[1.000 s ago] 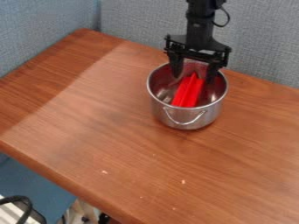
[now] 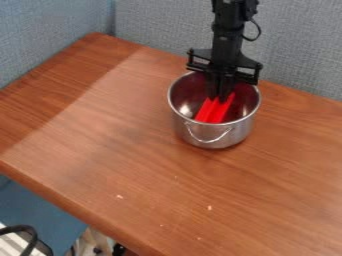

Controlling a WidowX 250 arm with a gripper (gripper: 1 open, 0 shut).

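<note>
A steel pot point(image 2: 211, 130) with a wire handle stands on the wooden table toward the back right. Inside it lie red elongated objects point(image 2: 211, 110), leaning along the pot's interior. My black gripper point(image 2: 221, 88) reaches down from above into the pot, its lower part at the upper end of the red objects. Its fingertips are too dark and hidden to show whether they are open or holding anything.
Grey padded walls line the back and left of the table point(image 2: 94, 150). The left and front of the tabletop are clear. Below the lower left edge are some cables and clutter.
My gripper has descended into the pot, and its fingers appear closer together than a second ago. The pot stays in the same place.
</note>
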